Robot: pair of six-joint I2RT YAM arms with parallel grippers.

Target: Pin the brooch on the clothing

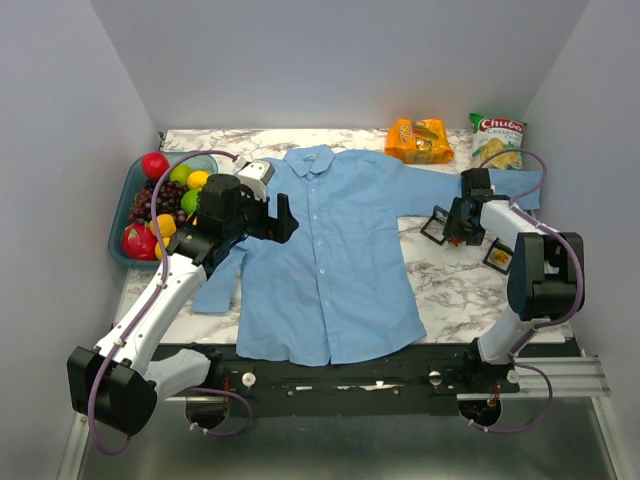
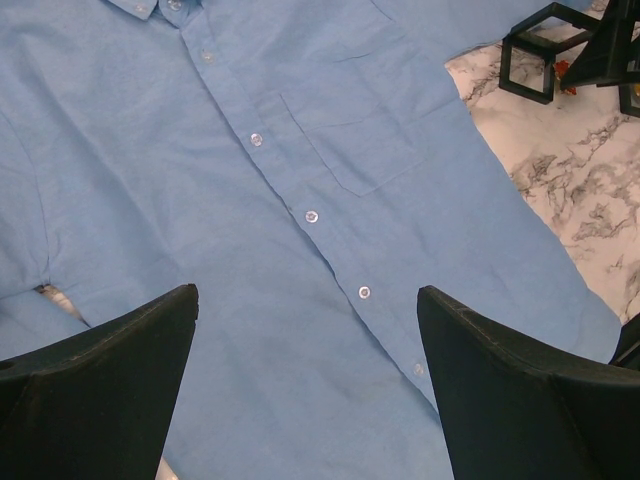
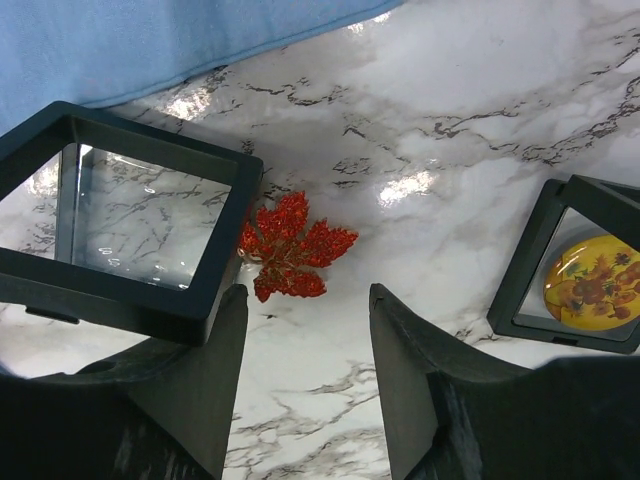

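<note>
A red leaf-shaped brooch (image 3: 296,248) lies on the marble tabletop, its left edge against a clear-windowed black frame (image 3: 120,270). Just short of it, my right gripper stands open, the brooch ahead of the gap; its left finger (image 3: 225,370) meets the frame's lower right corner. From above, the brooch (image 1: 455,240) is partly covered by the right gripper (image 1: 461,232). The clothing is a light blue button shirt (image 1: 290,290), spread flat with its collar at the back. Over its left half hangs my left gripper (image 1: 285,218), open and empty; bare shirt shows between its fingers.
A second black frame (image 3: 520,260) holding a round yellow sunflower piece (image 3: 600,285) sits to the right. Fruit fills a teal basket (image 1: 118,235) at left. Orange (image 1: 420,142) and green-white (image 1: 497,140) snack bags stand behind. Marble is clear right of the shirt's hem.
</note>
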